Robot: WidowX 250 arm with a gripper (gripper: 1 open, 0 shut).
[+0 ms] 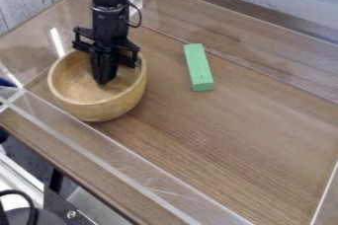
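Note:
The black gripper (99, 71) reaches down from the top into a round wooden bowl (99, 99) on the left of the table. Its lower end is inside the bowl, dark against the inner wall; whether anything is between the fingers cannot be seen.
A green block (199, 67) lies to the right of the bowl. The wooden table (238, 140) is clear on the right and toward the front. Dark cables and the table's edge are at the lower left.

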